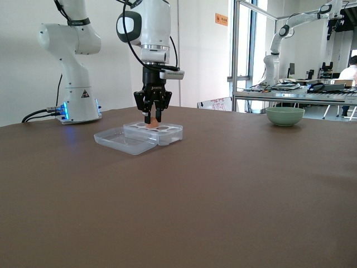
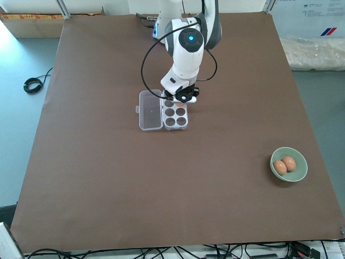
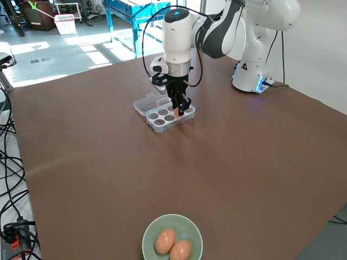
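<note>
My gripper (image 1: pixel 153 115) is low over the white egg carton (image 2: pixel 176 120) (image 3: pixel 165 121), whose clear lid (image 2: pixel 150 111) lies open beside it. An egg (image 1: pixel 153 124) sits in the carton at my fingertips, partly hidden by them; whether they grip it I cannot tell. The other cups I can see are empty. A pale green bowl (image 2: pixel 298 171) (image 1: pixel 284 115) holds two brown eggs (image 2: pixel 289 163) (image 3: pixel 165 241), on the right in the left view and at the bottom in the right view.
The brown table (image 2: pixel 161 183) is clear between carton and bowl. Cables (image 2: pixel 161 252) run along the near edge beyond the tabletop. The arm's base (image 1: pixel 81 106) stands behind the carton.
</note>
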